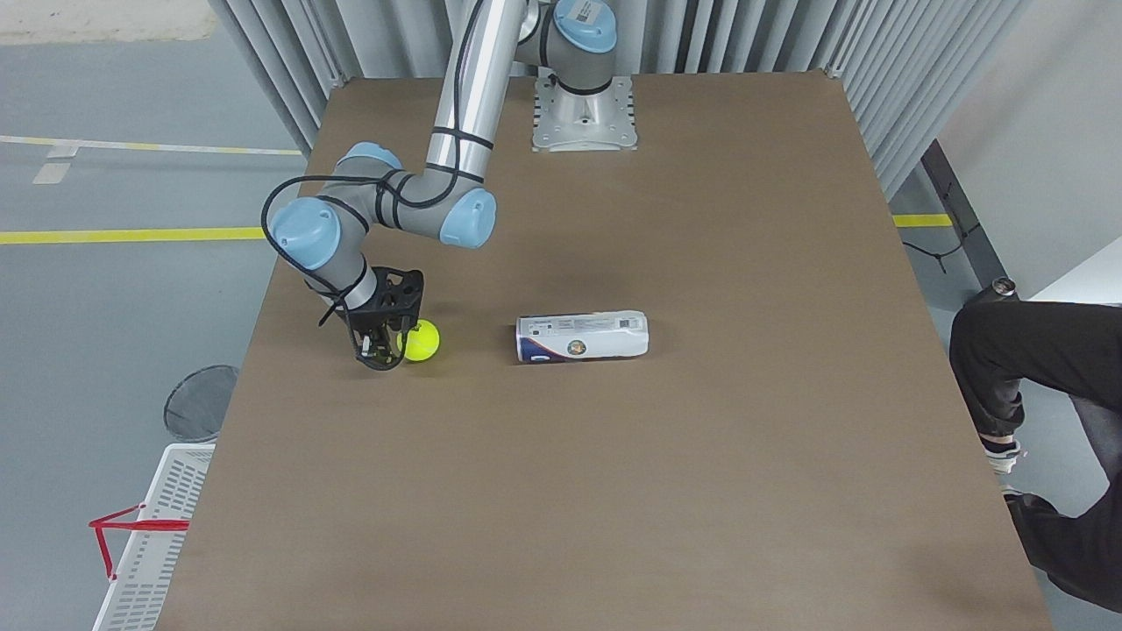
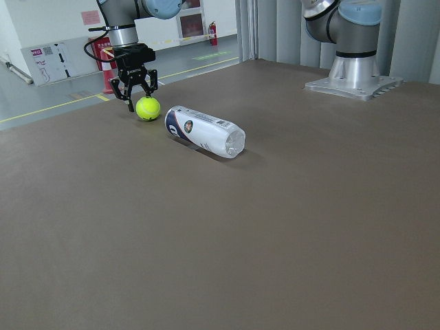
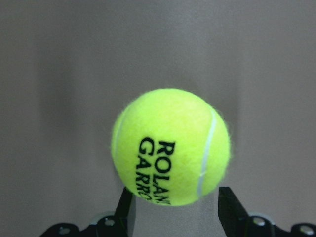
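A yellow-green tennis ball rests on the brown table, also clear in the left view as a ball and large in the wrist view as a printed ball. My gripper is low beside it on its left in the front view. Its two black fingertips are apart at the bottom of the wrist view, just below the ball, with nothing seen gripped. A white cylindrical package with a blue label lies to the ball's right.
The brown table is mostly bare toward the front and right. The arm's mounting plate is at the back edge. A white basket stands off the left side. A person's legs are beyond the right edge.
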